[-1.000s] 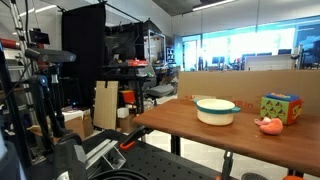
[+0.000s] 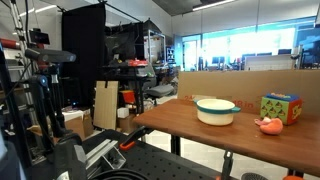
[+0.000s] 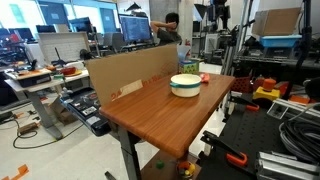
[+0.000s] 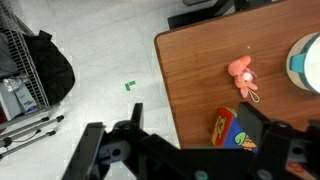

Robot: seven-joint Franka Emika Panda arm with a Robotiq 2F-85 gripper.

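My gripper is open in the wrist view, its black fingers far apart at the bottom with nothing held between them. Beyond it, on the brown table (image 4: 195, 65), lies a pinkish-orange toy (image 4: 240, 76) with a thin loop of string. A colourful box (image 4: 228, 128) is partly hidden behind the right finger. The white bowl with a teal rim (image 4: 311, 66) is cut off by the right edge. Exterior view 1 shows the bowl (image 2: 216, 114) standing apart from the toy (image 2: 269, 126) and the multicoloured box (image 2: 281, 107).
A cardboard panel (image 3: 132, 78) runs along one long side of the table. Much of the tabletop (image 3: 165, 115) is bare. Black equipment and cables (image 3: 285, 130) crowd the side opposite the panel. Pale floor (image 4: 125, 75) lies past the table edge, with a dark bag (image 4: 52, 68) on it.
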